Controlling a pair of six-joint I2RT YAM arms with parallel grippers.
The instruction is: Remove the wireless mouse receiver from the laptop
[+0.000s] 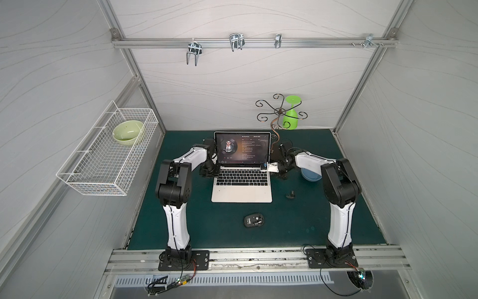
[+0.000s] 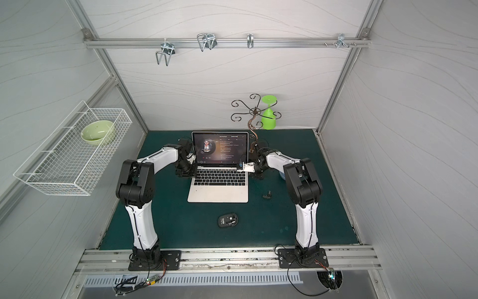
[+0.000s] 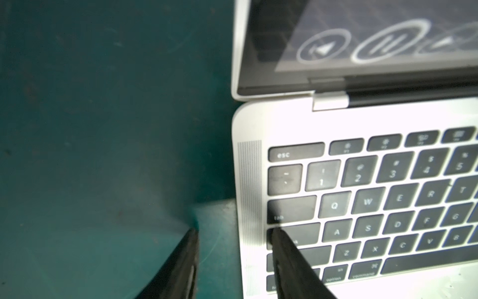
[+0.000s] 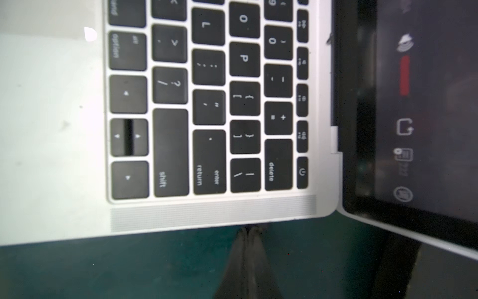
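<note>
The silver laptop (image 1: 242,193) stands unfolded on the dark green table, its screen lit. At its right edge, level with the enter and backslash keys, my right gripper is shut with nothing between its fingers. Just beside those fingertips a tiny dark spot meets the laptop edge; I cannot tell whether it is the wireless mouse receiver, which is otherwise hidden. Over the laptop's left edge my left gripper is open and empty, one finger above the keyboard side and one above the table. A black mouse (image 1: 254,219) lies in front of the laptop.
A small black object (image 1: 290,194) lies right of the laptop. Partly behind the right arm is a blue bowl (image 1: 311,175). A curly metal stand (image 1: 279,111) and a green goblet (image 1: 290,119) rise behind. The front table is mostly clear.
</note>
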